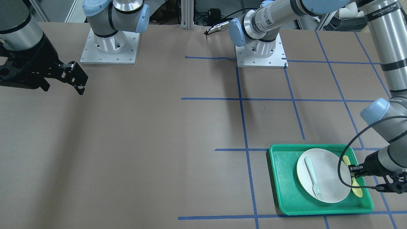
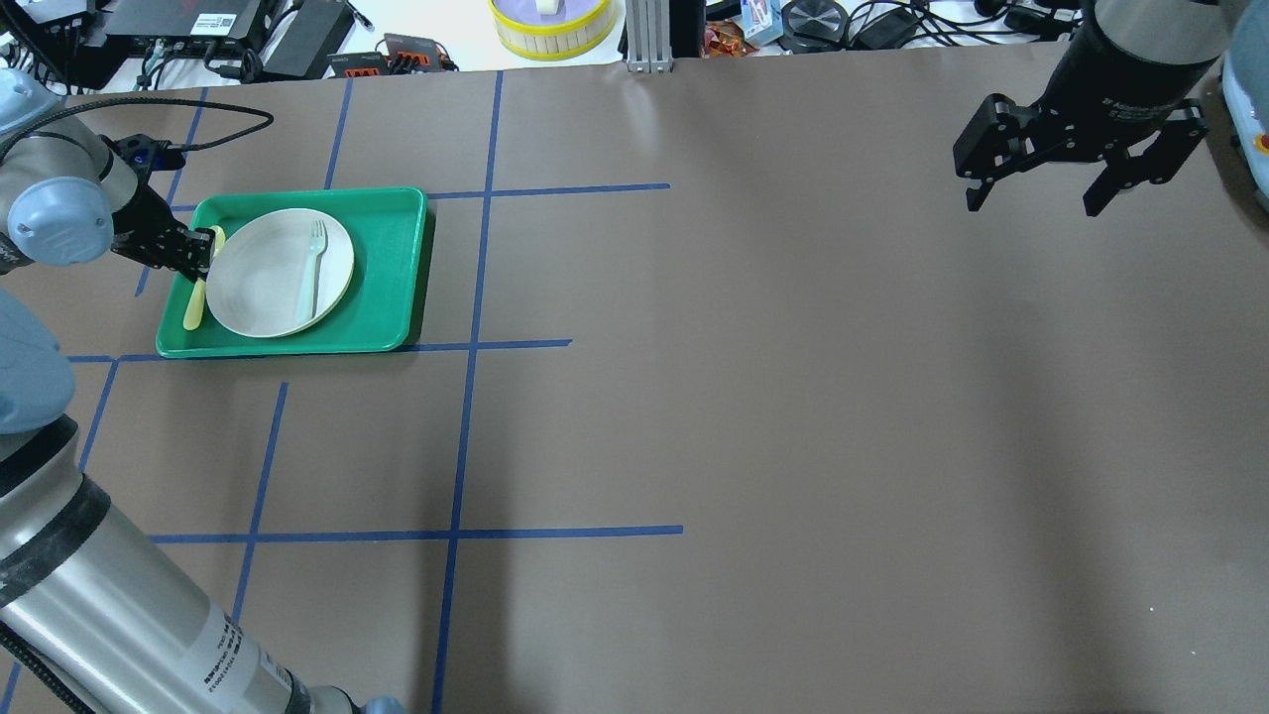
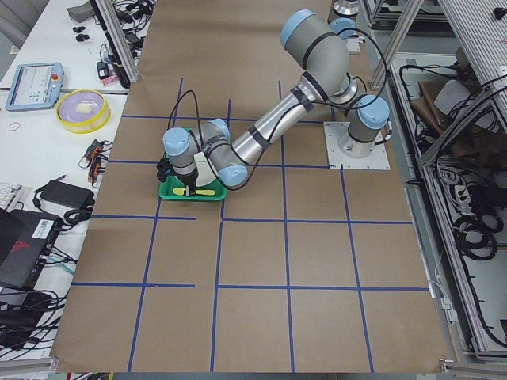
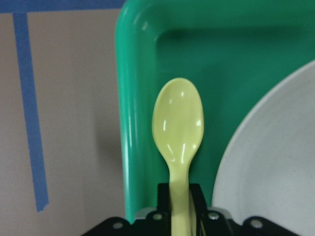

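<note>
A green tray holds a white plate with a pale fork on it. A yellow spoon lies along the tray's side beside the plate, also visible in the top view. My gripper is low at that side of the tray, its dark fingers either side of the spoon's handle; whether they are closed tight on it is hard to tell.
Most of the taped table is clear. A second arm's black gripper hangs at the far side, away from the tray. Electronics and a yellow round container sit beyond the table's edge.
</note>
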